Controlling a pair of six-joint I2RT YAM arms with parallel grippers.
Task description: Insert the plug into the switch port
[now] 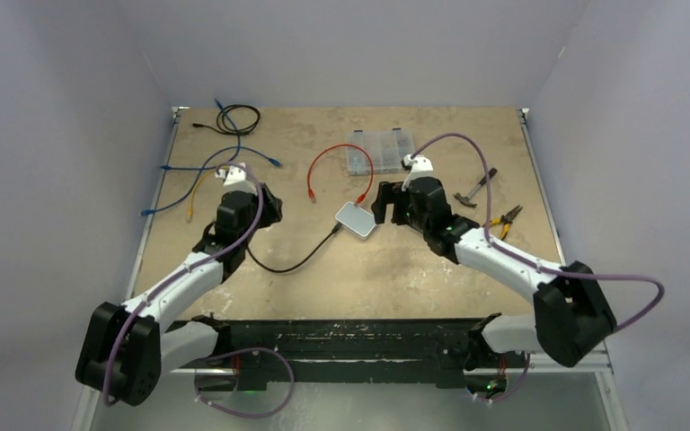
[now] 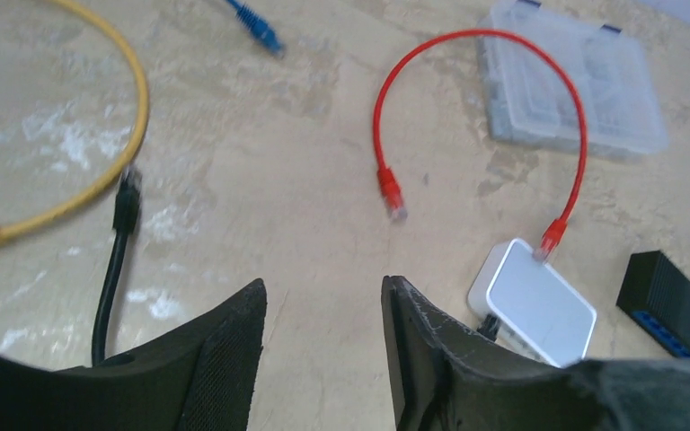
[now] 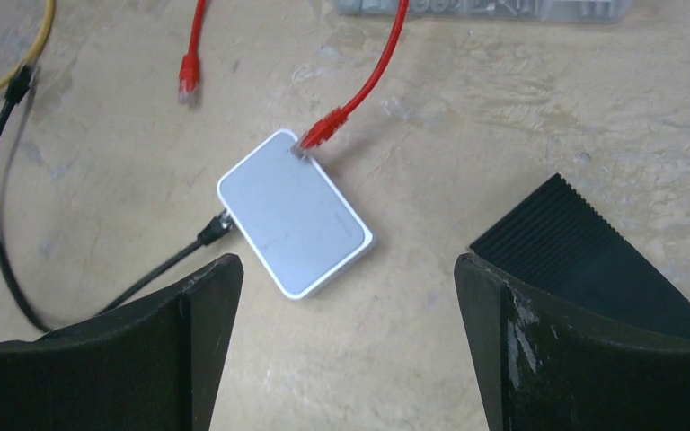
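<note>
A white box [image 1: 356,219] lies mid-table with a black cable plug [image 3: 216,228] at its left end and a red plug [image 3: 322,129] resting at its upper edge. A black switch [image 2: 665,305] lies to its right, mostly hidden by the right arm from above. My left gripper hangs left of the box, fingers apart with nothing between them; a loose black plug [image 2: 126,205] shows below it. My right gripper is open and empty above the box and switch. The red cable's other plug [image 2: 391,192] lies loose on the table.
A clear organizer [image 1: 379,151] sits behind. Blue cables [image 1: 268,157], a yellow cable [image 2: 137,90] and coiled black cable [image 1: 238,112] lie at back left. A hammer [image 1: 472,193] and pliers [image 1: 508,218] lie at right. The front middle is clear.
</note>
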